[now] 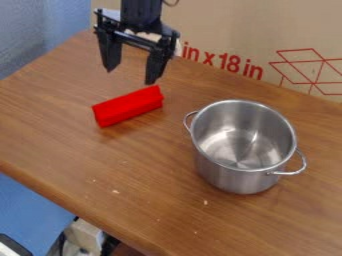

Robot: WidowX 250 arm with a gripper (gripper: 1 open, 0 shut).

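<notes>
A black gripper (132,62) hangs over the back left of the wooden table, open, with nothing between its two fingers. In front of it and lower in the view lies a red block (127,105), angled on the wood. A steel pot (243,170) with two handles stands on the right side of the table, apart from the block, and looks empty inside.
The wooden table (120,180) is otherwise clear at the front and left. A cardboard panel (267,35) with red printing stands along the back. Blue padding (30,200) lies beyond the table's left edge.
</notes>
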